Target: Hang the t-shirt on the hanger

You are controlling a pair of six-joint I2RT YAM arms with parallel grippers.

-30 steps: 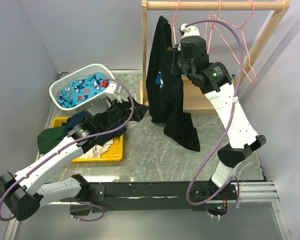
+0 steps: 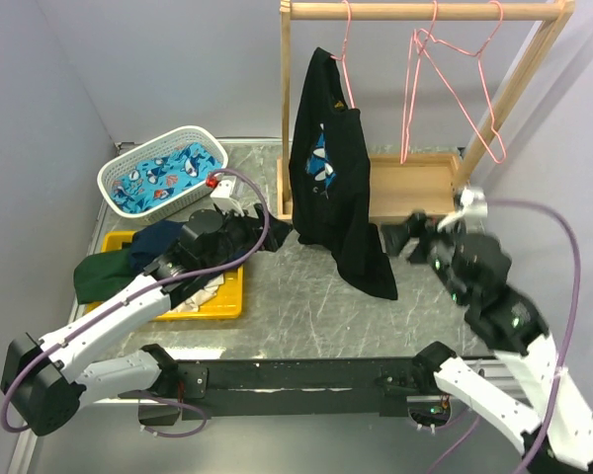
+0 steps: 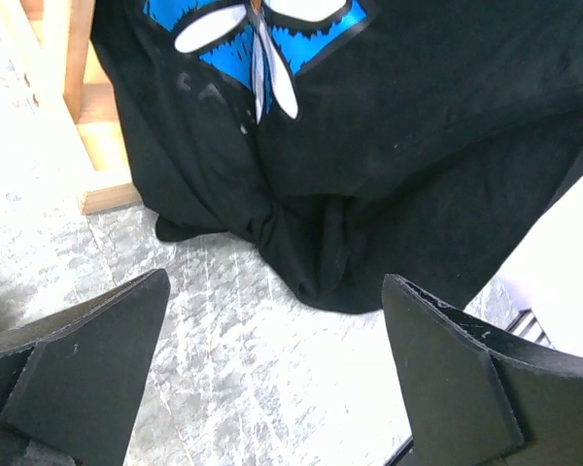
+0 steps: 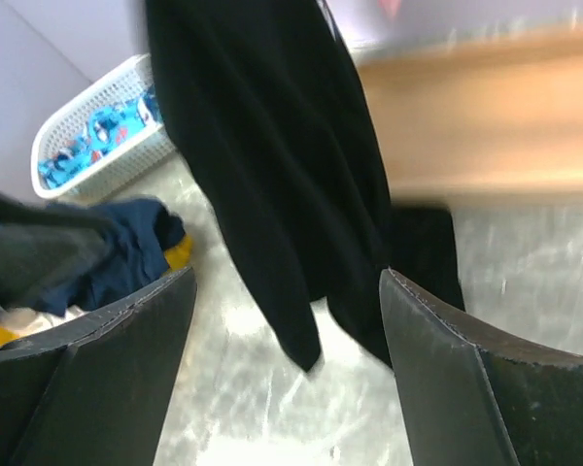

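From the rail, the black t-shirt (image 2: 331,183) with a blue print hangs on a pink hanger (image 2: 344,61). Its upper left sits over one hanger arm, while the other arm shows bare beside the cloth. The shirt's lower end rests on the counter. My left gripper (image 2: 277,229) is open and empty, left of the shirt; in the left wrist view the cloth (image 3: 369,194) lies beyond its fingers. Blurred by motion, my right gripper (image 2: 400,235) is apart from the shirt to its right. In the right wrist view its fingers (image 4: 447,359) stand apart, with cloth beyond them.
Other pink hangers (image 2: 455,64) hang to the right on the wooden rack (image 2: 425,12). At left are a white basket (image 2: 158,205) holding blue cloth and a yellow tray (image 2: 232,291) with folded clothes. The front of the counter (image 2: 296,316) is clear.
My right gripper has come away from the shirt's upper part, swinging down and to the right. The shirt's upper right now hangs free and the blue print shows more. My left arm has barely moved.
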